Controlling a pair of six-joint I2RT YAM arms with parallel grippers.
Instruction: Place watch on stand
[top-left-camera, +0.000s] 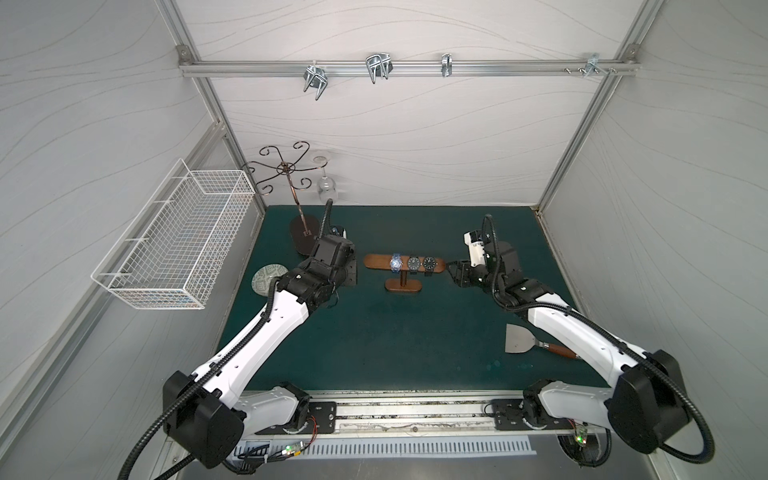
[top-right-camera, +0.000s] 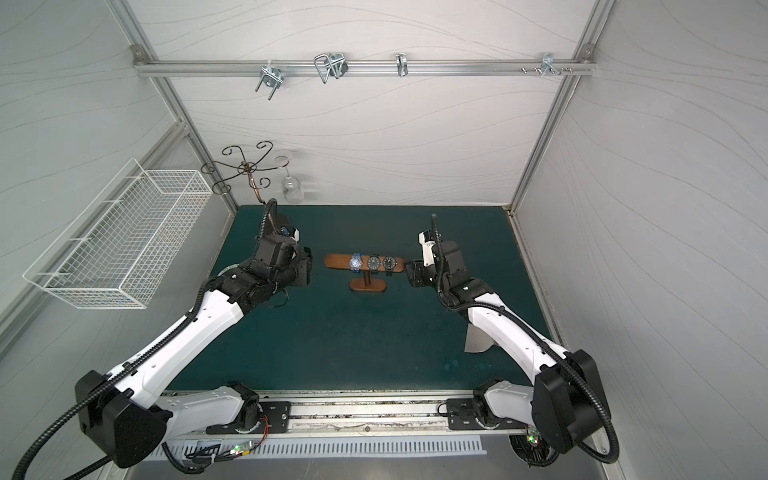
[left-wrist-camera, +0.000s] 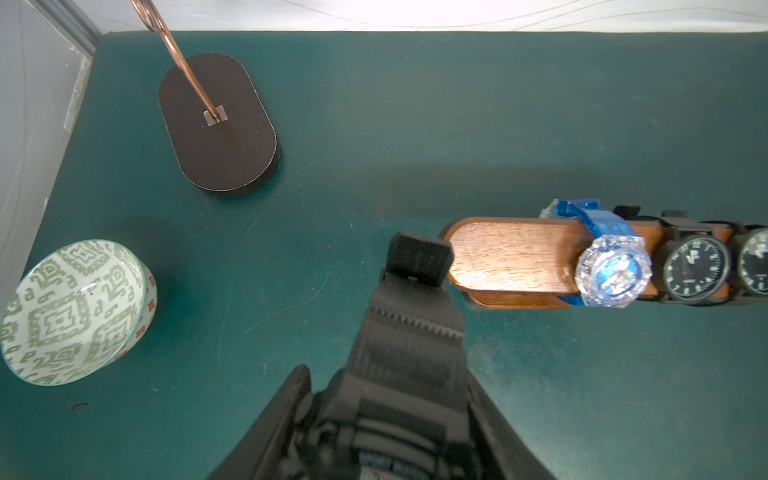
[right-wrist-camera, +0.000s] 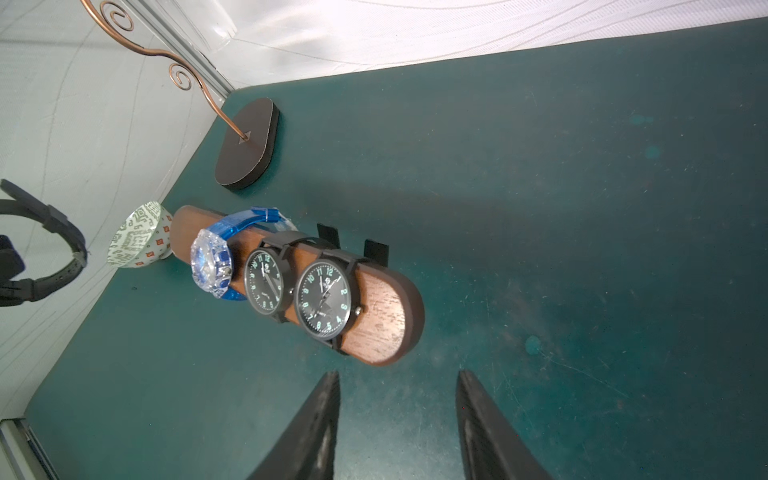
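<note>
The wooden watch stand (top-left-camera: 380, 261) stands mid-table with a blue watch (left-wrist-camera: 612, 270) and two black watches (right-wrist-camera: 323, 297) on its bar; the bar's left end is bare. My left gripper is shut on another black watch (left-wrist-camera: 408, 336), its strap reaching up, left of and nearer than the stand in the left wrist view. In the right wrist view that watch's looped strap shows at the far left. My right gripper is open and empty, just right of the stand.
A scrolled metal rack (top-left-camera: 302, 233) with a hanging glass is at the back left, a patterned bowl (left-wrist-camera: 72, 312) at the left. A spatula (top-left-camera: 520, 338) lies at front right. A wire basket (top-left-camera: 176, 240) hangs on the left wall. The front middle is clear.
</note>
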